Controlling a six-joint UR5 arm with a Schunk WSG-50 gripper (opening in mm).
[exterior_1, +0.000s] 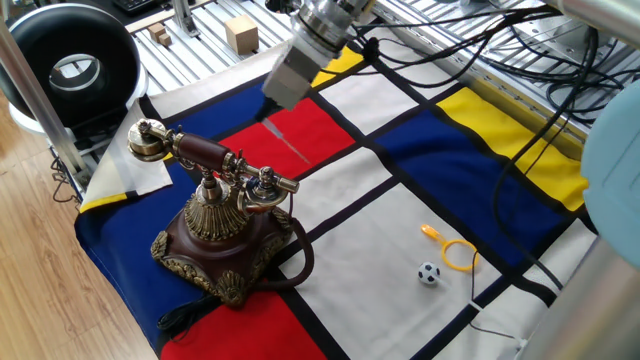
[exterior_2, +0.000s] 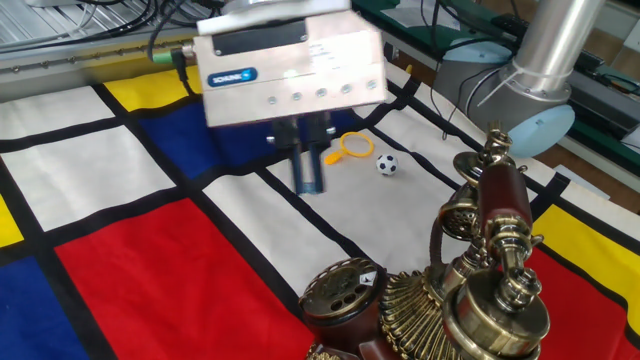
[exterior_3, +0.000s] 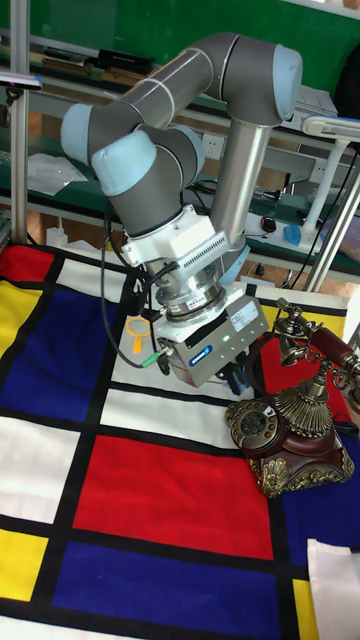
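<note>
My gripper (exterior_2: 309, 188) hangs above the cloth with its fingers pointing down. In exterior view 2 its two dark fingers stand close together. A thin tool is held between them, sticking out past their tips. Exterior view 1 has the gripper (exterior_1: 306, 160) over the red patch, beyond the telephone's handset. An antique-style telephone (exterior_1: 215, 225), dark red with brass trim, stands upright on the cloth, its handset on the cradle. A small black-and-white football (exterior_1: 429, 273) lies beside a yellow-orange ring with a handle (exterior_1: 459, 254), both apart from the gripper.
A cloth (exterior_1: 350, 230) with coloured patches and black bands covers the table. Black cables (exterior_1: 480, 30) loop over its far side. A wooden block (exterior_1: 241, 35) stands on the slatted surface behind. The pale patch between telephone and football is clear.
</note>
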